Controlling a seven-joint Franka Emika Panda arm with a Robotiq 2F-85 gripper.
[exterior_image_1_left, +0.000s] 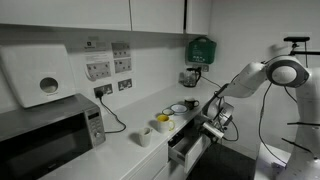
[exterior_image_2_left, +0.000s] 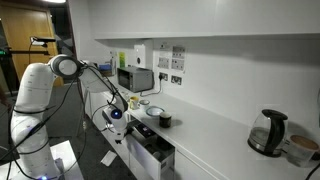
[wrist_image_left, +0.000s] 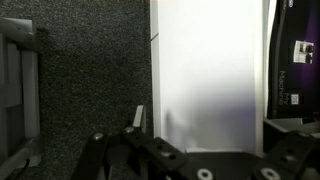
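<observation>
An open drawer with a white front (wrist_image_left: 205, 75) and dark inside (wrist_image_left: 290, 75) stands out from under the counter. In exterior view 1 the drawer (exterior_image_1_left: 178, 156) is low at centre right, and in exterior view 2 the drawer (exterior_image_2_left: 138, 157) is pulled out beside the arm. My gripper is low at this drawer. In the wrist view its fingers (wrist_image_left: 139, 118) look spread, one on the floor side of the white front and the other, dark and hard to make out, towards the inside. I see nothing gripped between them.
On the counter are a yellow-handled mug (exterior_image_1_left: 163, 123), a plate (exterior_image_1_left: 178, 108) and a microwave (exterior_image_1_left: 50, 138). A kettle (exterior_image_2_left: 267, 132) stands at the far end. Dark floor (wrist_image_left: 90, 80) lies clear in front of the drawer.
</observation>
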